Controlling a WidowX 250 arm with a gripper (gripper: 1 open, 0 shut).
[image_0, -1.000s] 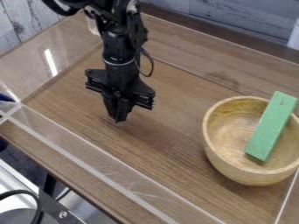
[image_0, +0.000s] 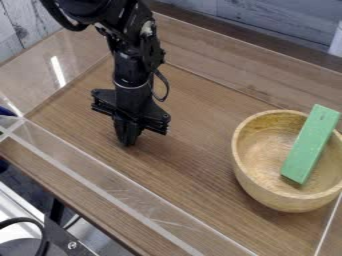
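Observation:
My black gripper (image_0: 128, 124) is low over the wooden table (image_0: 147, 200), left of centre, its fingertips at or very near the surface. The dark fingers overlap, so their spread and anything between them cannot be made out.
A round wooden bowl (image_0: 261, 175) stands at the right with a green block (image_0: 311, 140) in it, leaning across its rim. The table's middle and back are clear. A dark cable lies beyond the table edge at the lower left.
My gripper has moved down and slightly left toward the tabletop. The bowl and green block have not visibly moved.

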